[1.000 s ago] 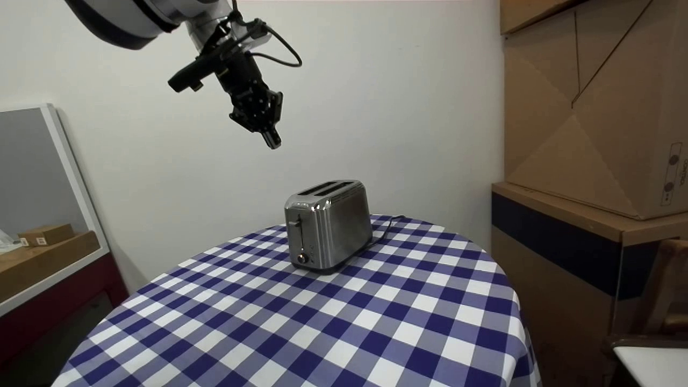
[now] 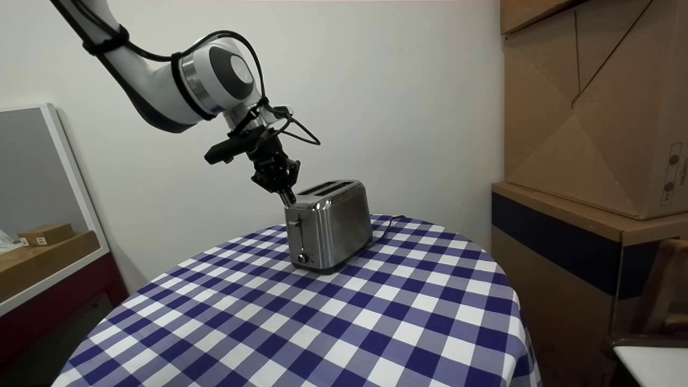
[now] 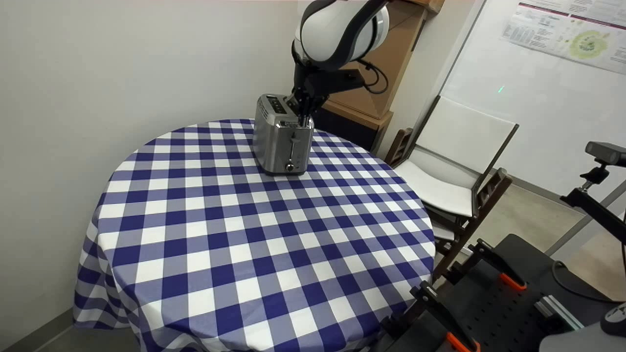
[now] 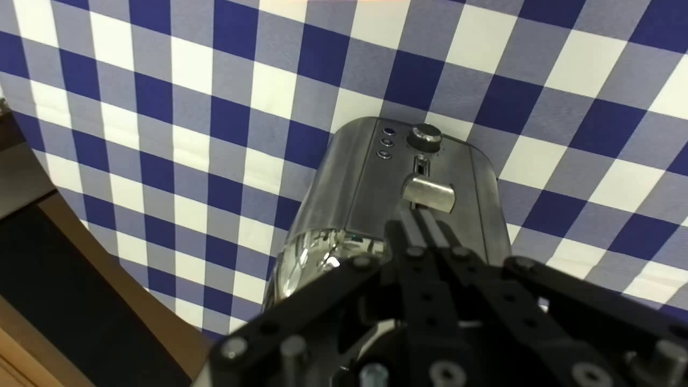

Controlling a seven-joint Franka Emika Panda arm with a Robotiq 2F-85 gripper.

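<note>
A silver toaster (image 2: 335,227) stands upright on the checked tablecloth, its lever (image 4: 429,193) near the top of the narrow end face. Below the lever sits a round knob (image 4: 425,137), with small buttons beside it. My gripper (image 2: 289,199) points down at the top edge of that end, just above the lever. Its fingertips (image 4: 408,216) are together, with nothing showing between them. In the second exterior view the gripper (image 3: 303,122) is at the toaster's upper right corner. Whether the fingers touch the toaster or its lever, I cannot tell.
The blue-and-white tablecloth (image 3: 234,246) is otherwise bare. A dark cord (image 2: 388,227) runs from the toaster's back. Large cardboard boxes (image 2: 580,148) stand to the right in the first exterior view; a white folding chair (image 3: 463,129) is beyond the table.
My gripper has come down and slightly right, from well above the toaster to the top of its lever end. It was shut before too. The toaster has not moved.
</note>
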